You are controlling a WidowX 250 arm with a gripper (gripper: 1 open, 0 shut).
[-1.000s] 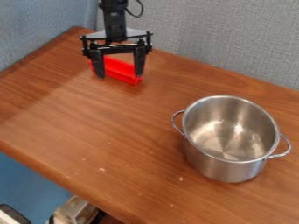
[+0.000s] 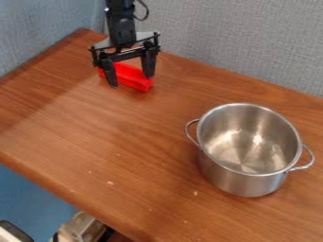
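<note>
My black gripper point(image 2: 127, 72) hangs at the top of the camera view, open, its two fingers straddling a red block point(image 2: 134, 79) that lies on the wooden table point(image 2: 101, 142) near the back wall. Whether the fingers touch the block cannot be told.
A large steel pot point(image 2: 247, 161) with two handles stands on the right side of the table. The front and left of the table are clear. Grey padded walls line the back and left.
The gripper has shifted slightly and turned a little around the red block. The block and pot look unmoved.
</note>
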